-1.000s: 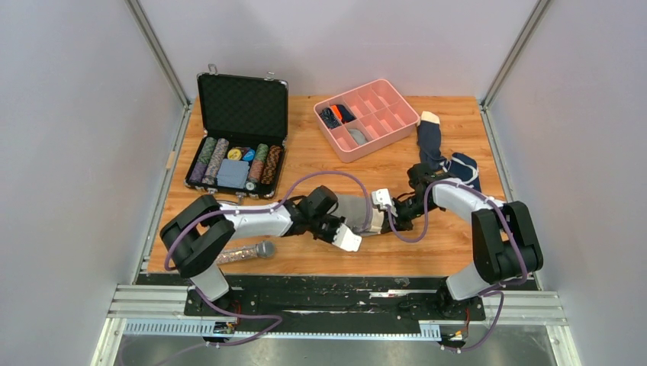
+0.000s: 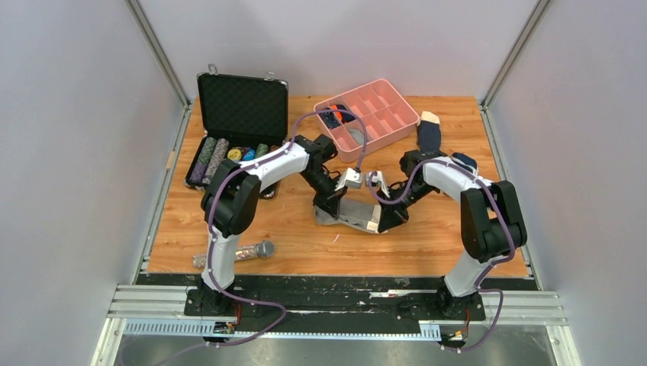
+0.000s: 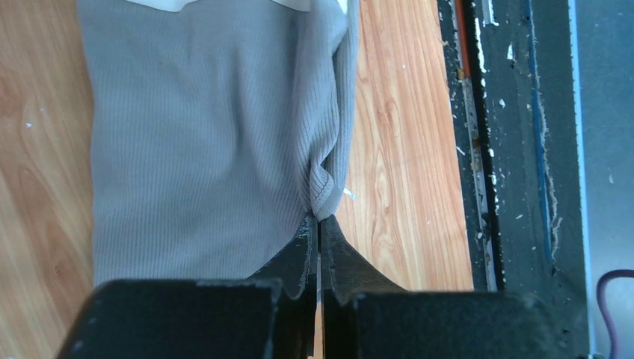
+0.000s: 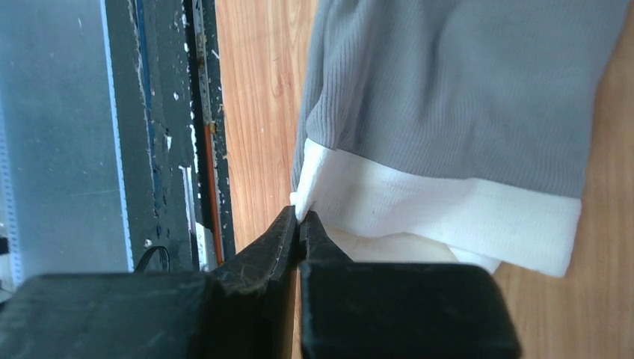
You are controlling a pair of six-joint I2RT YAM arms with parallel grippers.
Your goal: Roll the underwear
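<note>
Grey ribbed underwear [image 2: 355, 212] with a white waistband [image 4: 463, 217] lies on the middle of the table, its near edge bunched into a fold. My left gripper is shut on a pinch of grey cloth at one end of that edge. At the waistband end, my right gripper is shut on the corner of the white waistband. Beyond the fold, the remaining cloth lies fairly flat. Both arms partly cover the grey underwear in the top view.
A pink divided box [image 2: 397, 133] with a few items stands at the back. An open black case [image 2: 244, 114] is at back left, a glittery microphone [image 2: 248, 252] at front left. Dark blue socks [image 2: 429, 133] lie at back right. The front middle of the table is clear.
My left gripper has moved from in front of the underwear onto its near left edge and is now shut on the cloth. The right gripper has shifted slightly at the waistband.
</note>
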